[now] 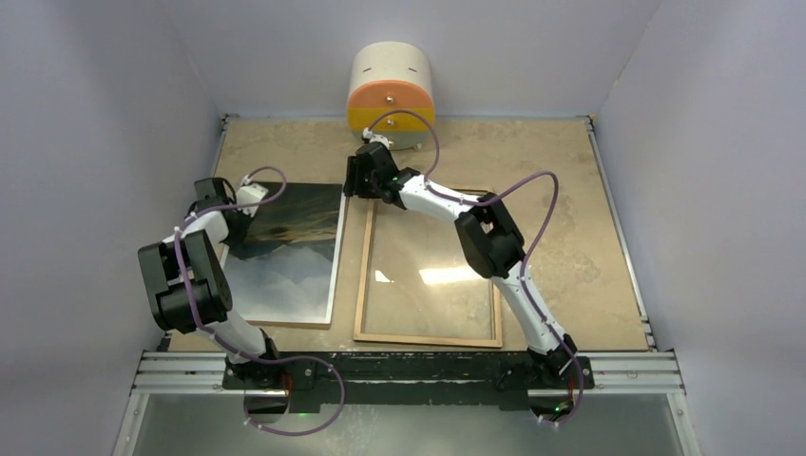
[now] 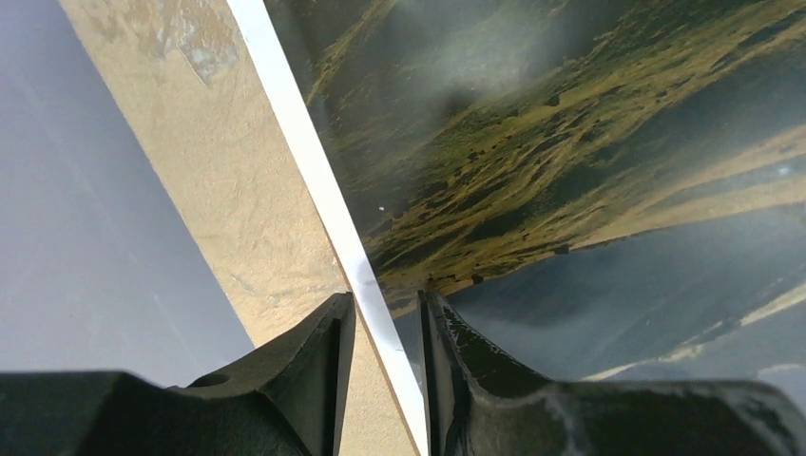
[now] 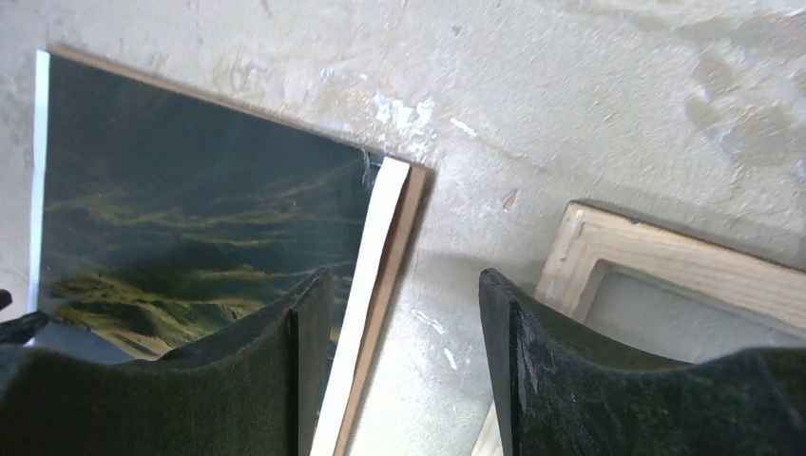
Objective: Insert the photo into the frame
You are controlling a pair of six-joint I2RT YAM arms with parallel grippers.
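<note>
The dark landscape photo (image 1: 285,271) lies on a thin board at the left of the table, white strips along both sides. At its left edge is my left gripper, closed down with the board's white-edged side between its fingers. Right of the photo lies the wooden frame (image 1: 365,285), flat and apart from it, with a clear pane (image 1: 428,304). My right gripper stands open near the photo's upper right corner, over the gap toward the frame. Nothing is between its fingers; in the right wrist view the corner lies beyond them.
A rounded toy chest of drawers (image 1: 390,90) stands at the back wall, close behind the right gripper. The right side of the table (image 1: 570,237) is bare. Grey walls enclose both sides.
</note>
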